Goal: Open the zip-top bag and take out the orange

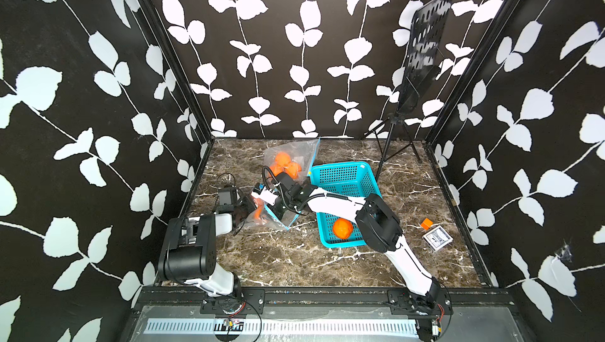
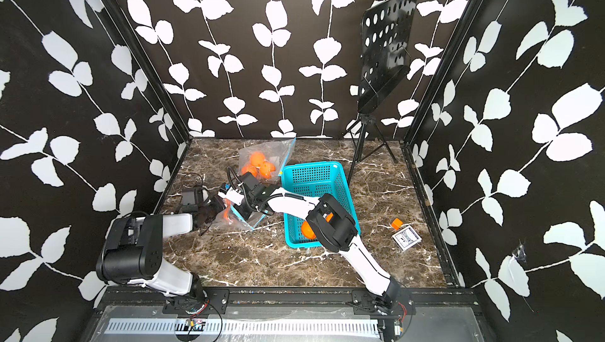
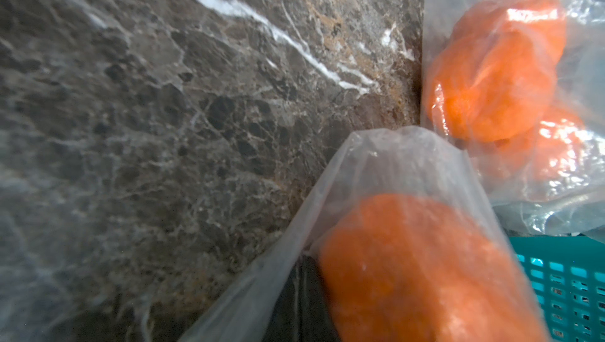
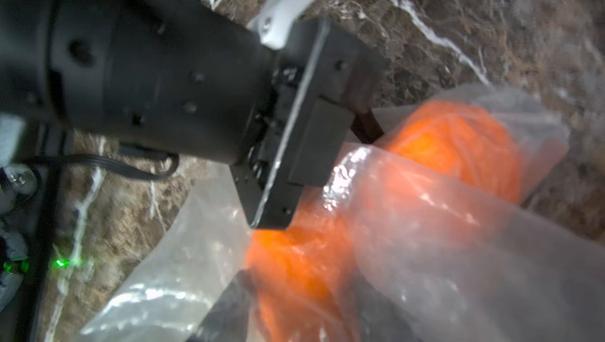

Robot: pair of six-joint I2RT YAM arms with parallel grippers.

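A clear zip bag of oranges lies on the table's left half; in the left wrist view an orange shows through its plastic. My left gripper is at this bag's left, its fingers mostly hidden by plastic. My right gripper reaches over the bag from the right; in the right wrist view its dark fingers sit under plastic beside an orange, and whether they grip anything is unclear. A second bag with several oranges lies behind.
A teal basket holding an orange stands to the right. Beyond it are a small orange cube, a card box and a black stand. The front table is fairly clear.
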